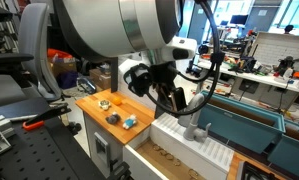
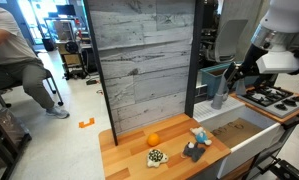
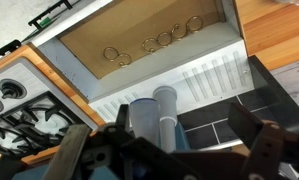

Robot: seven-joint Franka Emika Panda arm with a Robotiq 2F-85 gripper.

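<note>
A grey tap-like object (image 1: 193, 122) stands upright on the white ledge behind an open drawer. My gripper (image 1: 181, 104) hangs close to its upper part, pointing down. In the wrist view the fingers are wide apart, and the tap-like object (image 3: 146, 118) shows in the space between the fingers, nearer the left one. Nothing looks clamped. Exterior view 2 has the gripper (image 2: 229, 72) just above the same grey object (image 2: 218, 96). Whether a finger touches it cannot be told. Several brass rings (image 3: 150, 44) lie in the drawer (image 3: 89, 30).
Left of the drawer, a wooden counter (image 2: 124, 158) bears an orange ball (image 2: 153, 138), a spotted toy (image 2: 157, 158), a blue-white toy (image 2: 200, 134) and dark items. A tall grey panel (image 2: 149, 80) rises behind. On the other side is a stove (image 3: 29, 115).
</note>
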